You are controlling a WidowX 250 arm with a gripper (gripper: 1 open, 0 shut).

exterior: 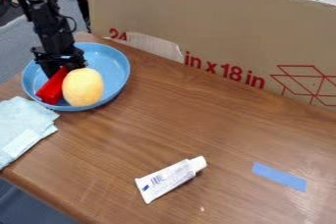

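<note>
At the upper left of the camera view, a blue plate (112, 63) holds a red elongated object (53, 85) and a round yellow object (83, 87). The black gripper (59, 63) is down over the top end of the red object, at the plate's left part. Its fingers are dark and overlap, so I cannot tell whether they grip it.
A pale cloth (20, 130) lies left of the plate near the table edge. A white tube (170, 179) and a blue tape strip (278, 177) lie on the open wooden table (210, 130). A large cardboard panel (223, 27) stands along the back.
</note>
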